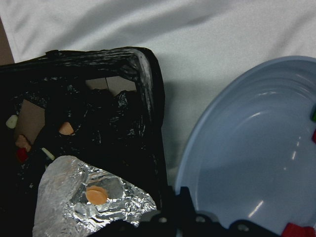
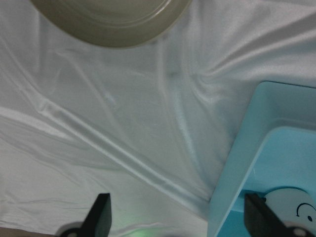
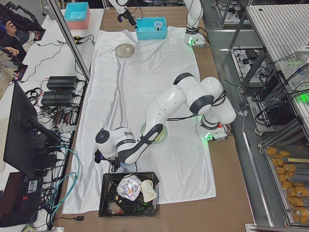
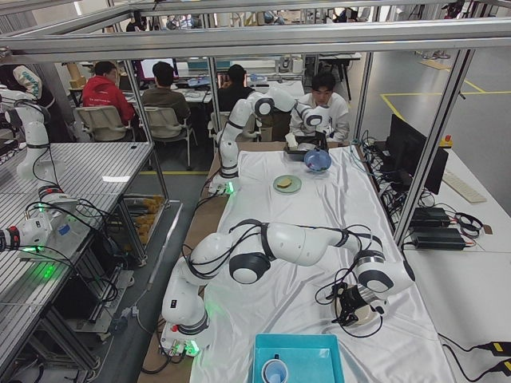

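In the left wrist view a black-lined bin [image 1: 159,123] holds crumpled foil [image 1: 59,202] and food scraps. Beside it is a blue bowl [image 1: 242,168] with red and green pieces at its edge. My left gripper is over the bowl's rim by the bin; whether it grips the rim is unclear. My right gripper is open, above the white cloth beside a cyan tray [image 2: 232,168] holding a mug [image 2: 291,207]; a beige plate [image 2: 113,29] lies nearby.
A green plate [image 4: 287,188] with a yellow item lies near the left arm. The cloth's middle [image 3: 145,77] is clear. A monitor [image 3: 19,135] and cables line one side.
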